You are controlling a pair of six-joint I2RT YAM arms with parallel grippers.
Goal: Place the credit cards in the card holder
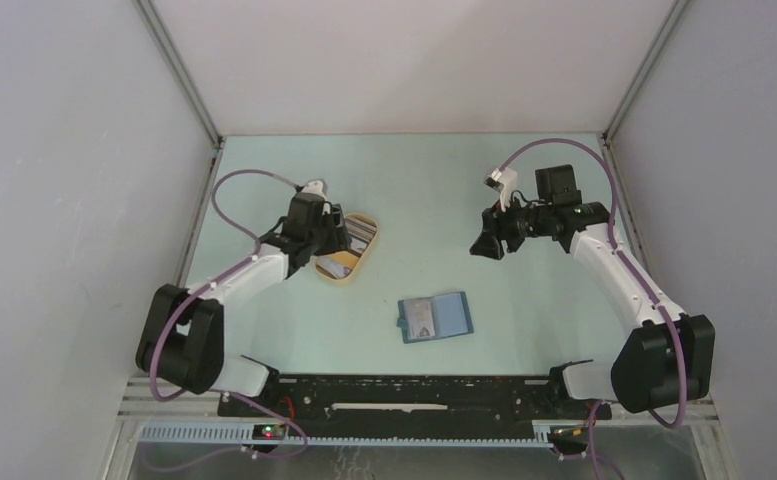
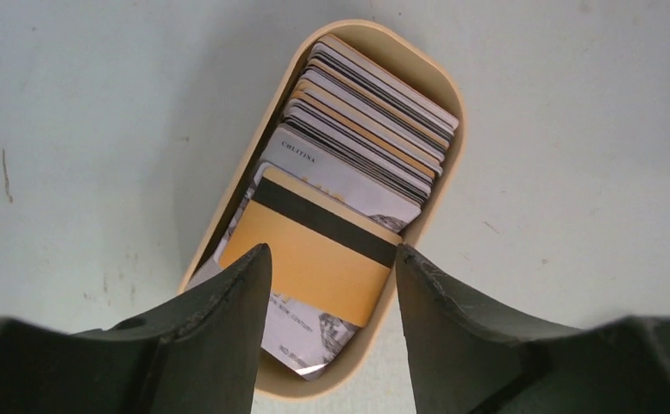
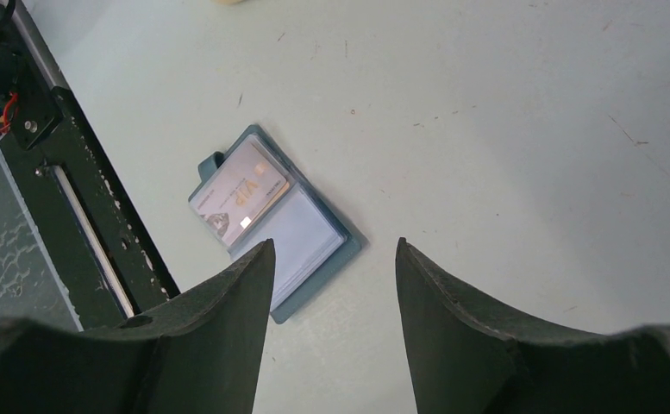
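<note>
An oblong tan tray [image 2: 457,93] holds a stack of cards [image 2: 366,112] at its far end and an orange card with a black stripe [image 2: 318,246] lying flat over others. Above it hovers my left gripper, its fingers apart and nothing gripped. The blue-grey card holder [image 3: 321,280] lies spread on the table, with a "VIP" card [image 3: 241,190] in one half and a pale blank pocket [image 3: 297,237] in the other. My right gripper [image 1: 500,246] hangs up and right of the holder in the top view, fingers parted and empty.
The white table [image 1: 414,180] is bare behind the two arms. A black rail [image 1: 414,395] runs along the front edge, close to the holder. Walls stand at both sides.
</note>
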